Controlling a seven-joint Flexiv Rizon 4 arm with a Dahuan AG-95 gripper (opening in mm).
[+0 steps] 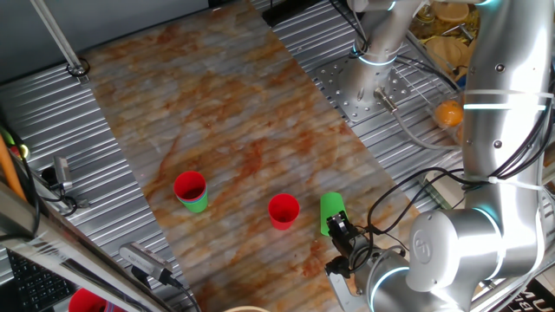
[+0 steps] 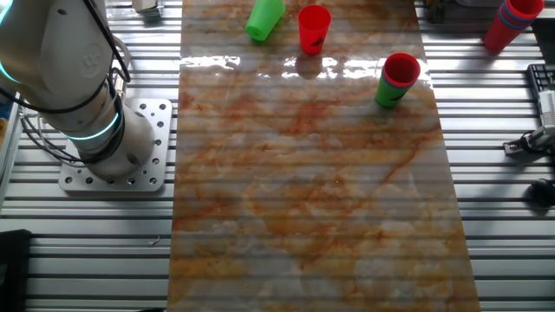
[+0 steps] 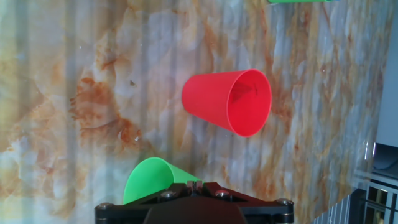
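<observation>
A green cup (image 1: 332, 212) seems to lie on its side at the marble board's right part, its open end facing left in the wrist view. My gripper (image 1: 336, 224) is right at this cup; in the wrist view the fingers meet in front of the green cup (image 3: 149, 180) and cover part of it. They look shut, with nothing visible between them. A red cup (image 1: 284, 211) stands a short way to the left in the first exterior view; the wrist view has the red cup (image 3: 227, 99) above the fingers. Further left stands a red cup nested in a green one (image 1: 192, 190).
Most of the marble board (image 2: 303, 217) is bare. Another stack of cups (image 2: 512, 22) stands off the board. A metal mount with a cable (image 1: 147, 260) sits by the board's left edge, and my arm's base (image 2: 117, 143) stands beside the board.
</observation>
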